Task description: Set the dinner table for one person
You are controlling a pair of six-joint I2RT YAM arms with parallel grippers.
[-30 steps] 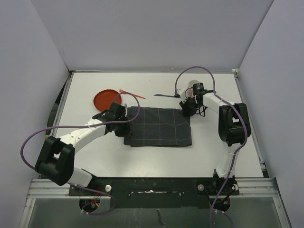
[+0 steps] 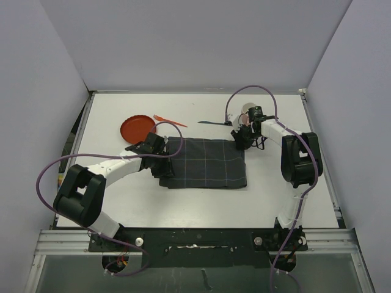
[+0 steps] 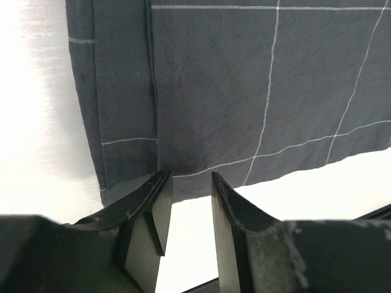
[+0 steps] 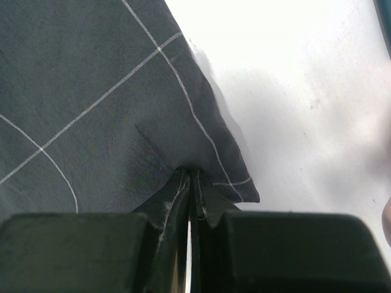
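Note:
A dark grey checked cloth point(image 2: 204, 165) lies spread mid-table, its left edge folded in a strip point(image 3: 119, 104). My left gripper is low over that folded end near the lower corner, fingers apart with nothing visible between them. My right gripper is shut at the cloth's upper right corner, the fabric creased at its tips; whether cloth is pinched between them is hard to tell.
A red plate point(image 2: 130, 128) sits back left, with an orange knife point(image 2: 171, 121) beside it and a teal utensil point(image 2: 208, 122) behind the cloth. A pale object point(image 2: 247, 106) at back right is partly hidden by the right arm. The front is clear.
My left arm has shifted slightly toward the front and right over the cloth's folded end. The right arm has stayed still.

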